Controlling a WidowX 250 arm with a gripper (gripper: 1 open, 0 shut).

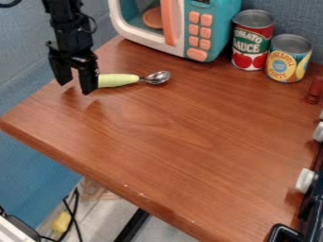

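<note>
My black gripper (75,78) is at the upper left, just above the table's left side, its two fingers apart. Beside it on the right lies a spoon with a pale yellow-green handle (119,80) and a metal bowl (158,77), flat on the wooden table (171,151). I see nothing clearly held between the fingers.
A teal toy microwave (221,24) stands at the back, with a tomato sauce can (251,43), a second can (288,60) and a red shaker (315,90) to its right. A black appliance (303,208) lines the right edge. The table's middle is clear.
</note>
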